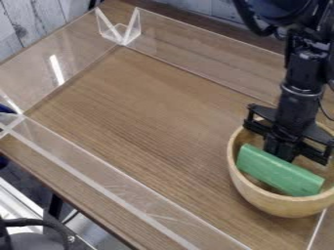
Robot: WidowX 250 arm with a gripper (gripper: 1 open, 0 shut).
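Observation:
A round wooden bowl [268,201] sits at the right of the table, with a green block [280,171] lying tilted inside it. My black gripper [287,146] reaches down from the upper right into the back of the bowl, just over the block's upper end. Whether its fingers are open or shut, or touch the block, is hidden among the dark parts.
The wooden table [131,117] is mostly bare to the left, with clear panels along its edges. A clear plastic piece [120,27] stands at the back left. Black hardware [29,234] sits at the lower left corner.

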